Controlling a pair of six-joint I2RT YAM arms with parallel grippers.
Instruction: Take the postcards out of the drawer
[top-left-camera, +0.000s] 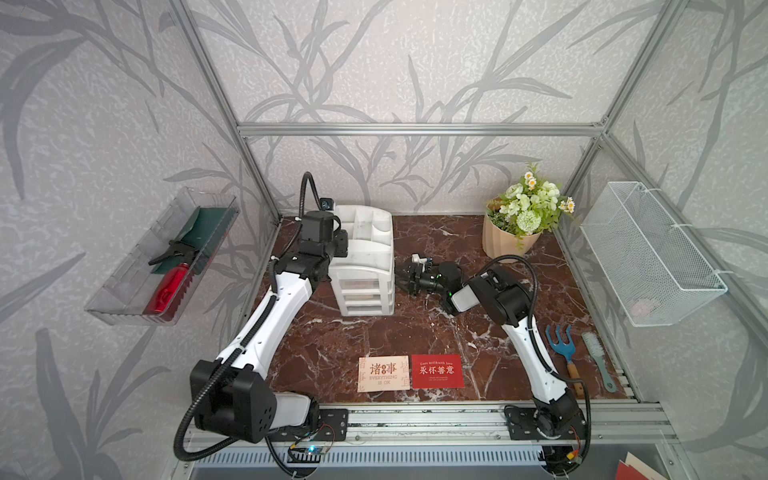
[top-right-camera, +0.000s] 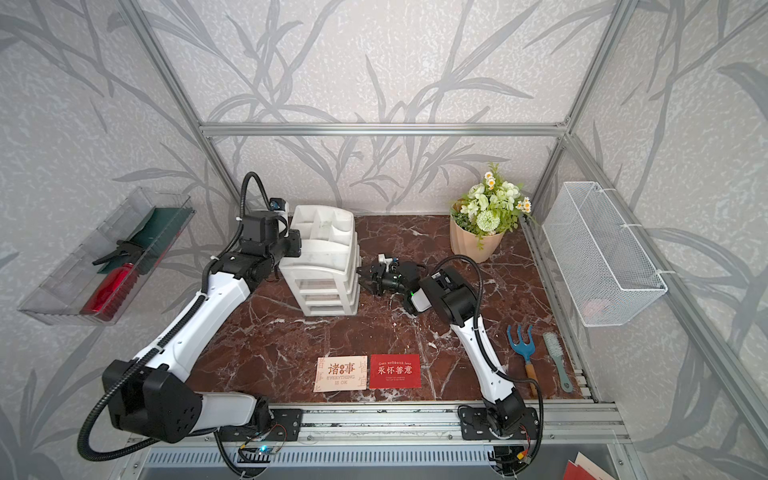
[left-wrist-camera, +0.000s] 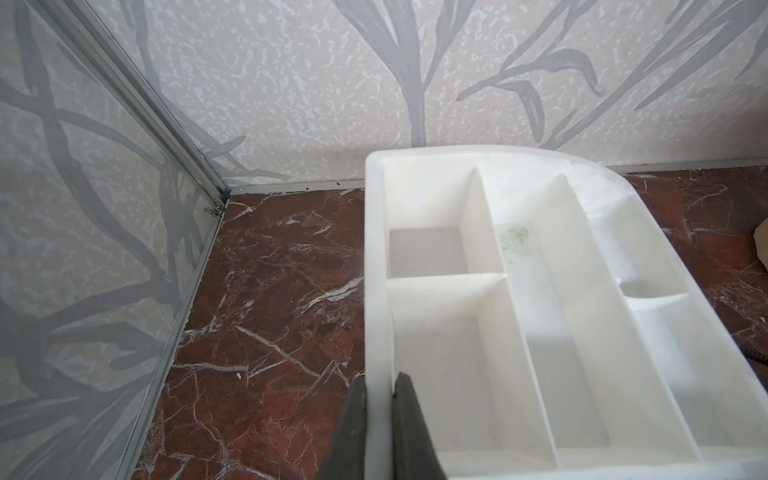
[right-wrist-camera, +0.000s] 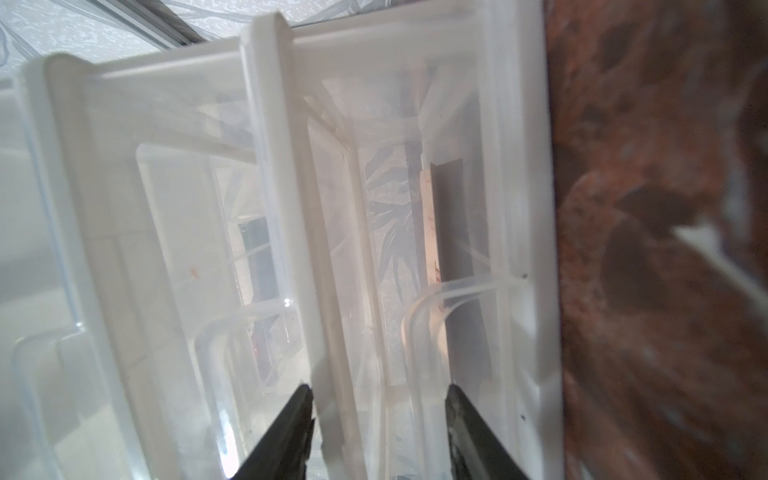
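Observation:
A white organizer with clear drawers (top-left-camera: 364, 264) stands left of the table's middle, its drawer fronts facing right. My left gripper is shut on the organizer's upper left rim (left-wrist-camera: 376, 320). In the right wrist view, my right gripper is open at the lower drawers, with its fingertips on either side of the bottom drawer's handle (right-wrist-camera: 436, 308); contact cannot be made out. Inside that drawer, a flat tan-edged item (right-wrist-camera: 429, 224) shows through the plastic. On the table in front lie a beige postcard (top-left-camera: 384, 373) and a red postcard (top-left-camera: 437, 371), side by side.
A flower pot (top-left-camera: 509, 236) stands at the back right. A blue fork (top-left-camera: 563, 345) and a brush (top-left-camera: 598, 360) lie at the right edge. Wire basket (top-left-camera: 664, 264) and clear bin (top-left-camera: 128, 300) hang on the side walls. The front middle around the cards is clear.

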